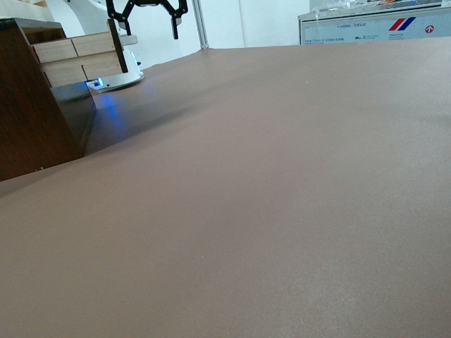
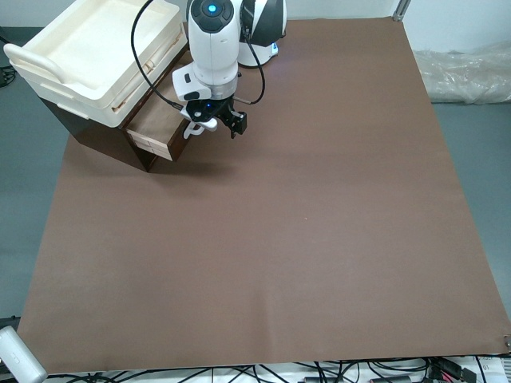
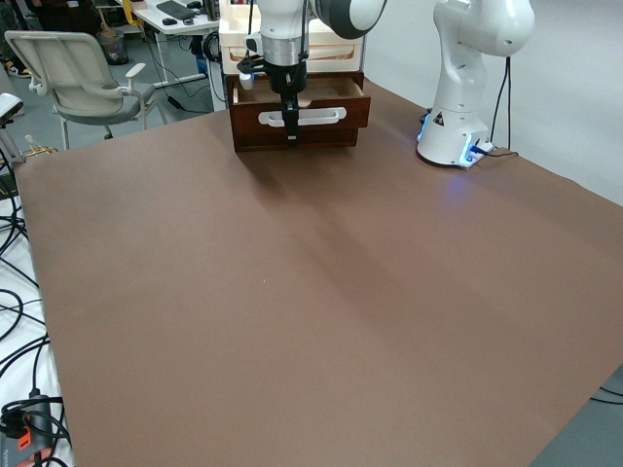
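Note:
A dark wooden cabinet [image 3: 244,133] with an open, light-wood drawer [image 2: 148,120] stands at the back of the table [image 2: 263,239]. My gripper [image 1: 148,32] hangs over the drawer's front. In the camera top view its two black fingers stand apart with nothing seen between them. In the camera right view the white drawer handle [image 3: 321,116] shows behind the gripper. The drawer looks empty where visible; part of its inside is hidden by the arm.
Stacked white bins [image 2: 96,48] sit on the cabinet. The white arm base [image 3: 448,136] stands beside it. The rest of the brown tabletop is clear. Cables [image 3: 24,321] lie along one table edge.

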